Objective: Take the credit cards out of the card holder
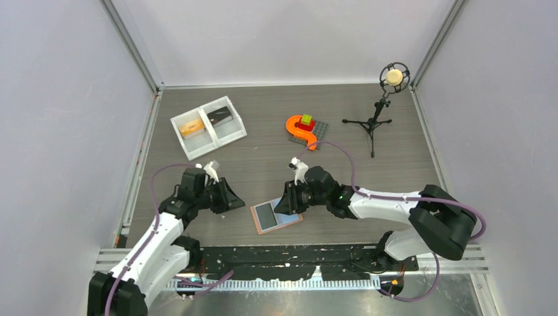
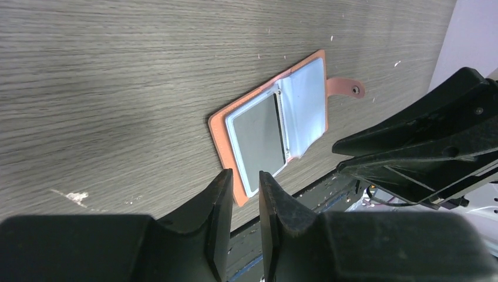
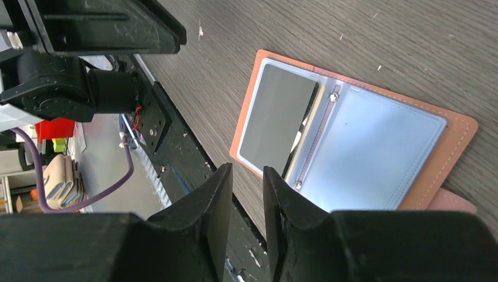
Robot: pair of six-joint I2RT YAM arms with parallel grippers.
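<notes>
The card holder (image 1: 277,215) lies unfolded on the table near its front edge, tan leather with clear sleeves. One sleeve holds a grey card (image 3: 277,116); in the right wrist view a dark edge beside it shows at the sleeve's mouth. The other sleeve (image 3: 387,147) looks empty. Over the holder's right half hovers my right gripper (image 1: 285,205), part open, its fingers a narrow gap apart with nothing between. To the left of the holder, my left gripper (image 1: 238,205) is above the bare table, also part open and empty. A snap strap (image 2: 345,87) sticks out from the holder's side.
A white two-part tray (image 1: 227,137) with an orange item (image 1: 192,128) and a black item (image 1: 220,116) stands back left. Behind are an orange track piece (image 1: 294,124) with bricks and a tripod (image 1: 372,123). The middle table is clear.
</notes>
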